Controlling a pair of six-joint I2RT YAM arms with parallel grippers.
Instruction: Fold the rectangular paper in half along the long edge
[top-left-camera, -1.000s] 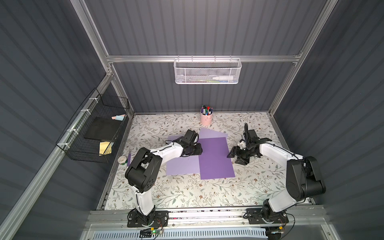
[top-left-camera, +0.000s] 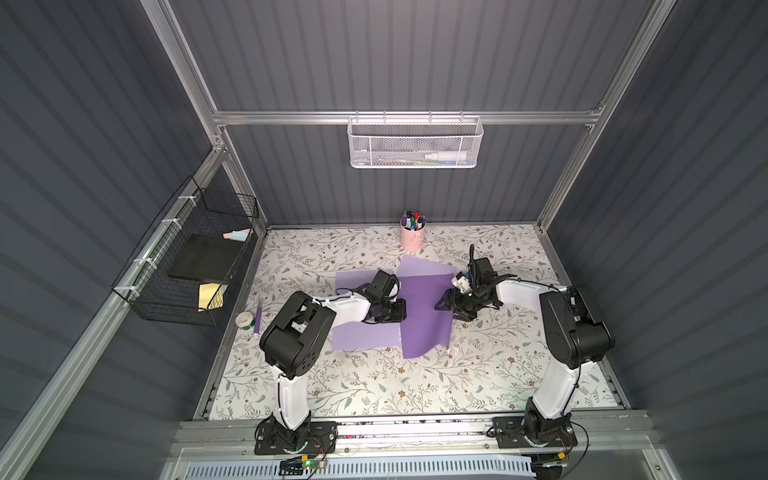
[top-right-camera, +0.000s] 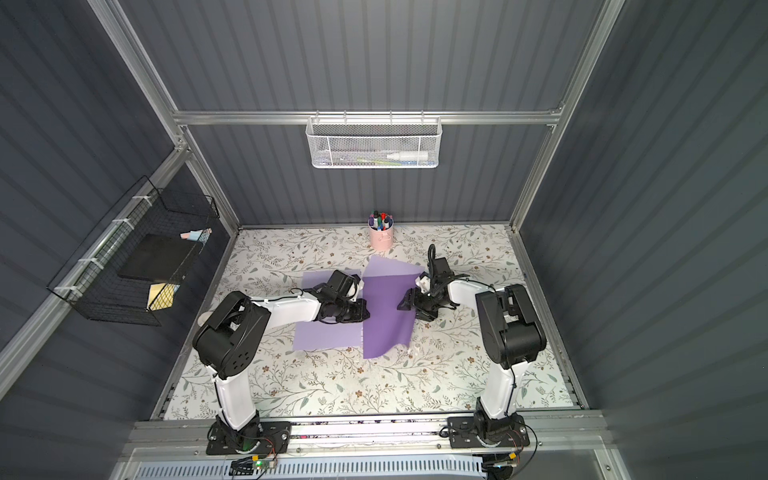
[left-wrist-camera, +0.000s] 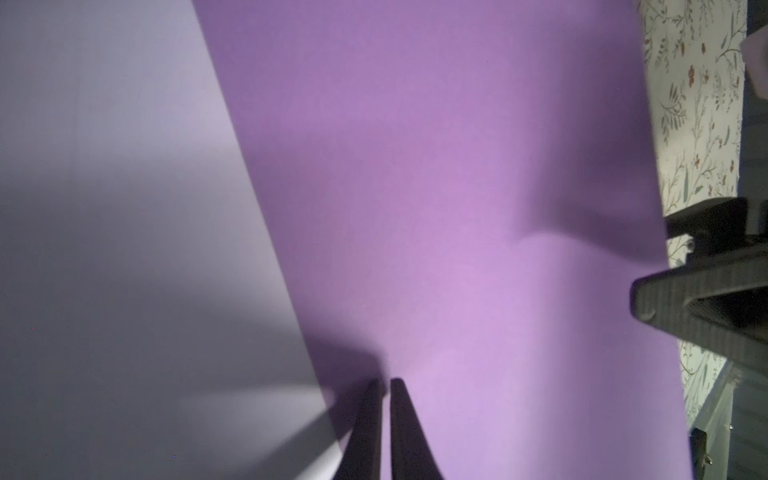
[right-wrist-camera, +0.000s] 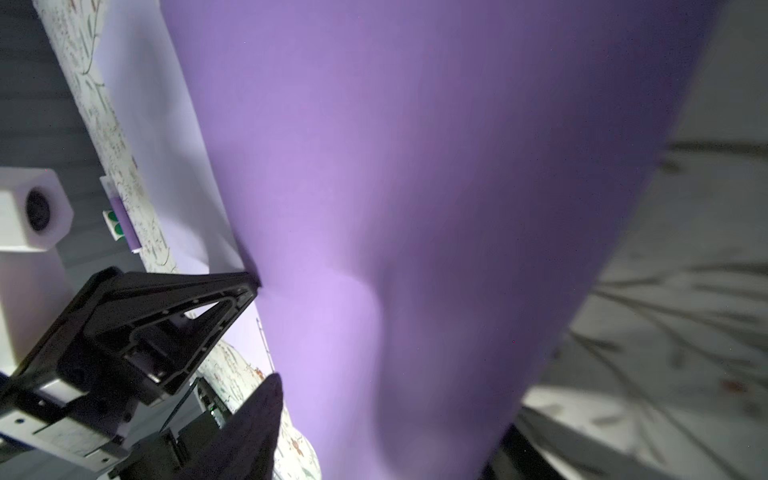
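Note:
The dark purple sheet (top-left-camera: 424, 328) overlaps lighter lilac paper (top-left-camera: 360, 336) in the middle of the table. My left gripper is shut, its tips down on the purple sheet just inside its left edge. My right gripper (top-left-camera: 454, 304) is open at the sheet's right edge, which bends up between and around its fingers; in the right wrist view the paper curves in a broad bulge. Whether it touches both fingers is hard to see.
A pink cup of markers (top-left-camera: 413, 238) stands at the back. A black wire basket (top-left-camera: 184, 288) hangs on the left wall. The table front (top-left-camera: 432, 388) is clear.
My right gripper has moved left onto the sheet's right edge, which has lifted and curled leftward. My left gripper has shifted slightly toward the front.

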